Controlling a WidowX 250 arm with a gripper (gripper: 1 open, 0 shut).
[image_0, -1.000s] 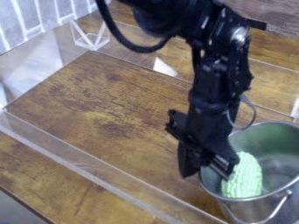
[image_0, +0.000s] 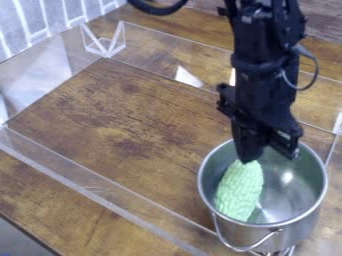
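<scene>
My black gripper (image_0: 251, 150) hangs over the left part of a stainless steel pot (image_0: 294, 200) with a wire handle, at the lower right. A pale green, textured oblong object (image_0: 239, 193) lies tilted inside the pot, its upper end just under my fingertips. Whether the fingers are shut or touch that object is hard to tell.
A wooden board (image_0: 114, 120) fills the middle and left, bordered by low clear plastic walls. The board's left and middle are clear. A grey brick-patterned wall with white lines (image_0: 34, 25) stands at the back left.
Since a second ago my gripper has risen and moved back. The pot and the green object sit further left than they did about a second ago.
</scene>
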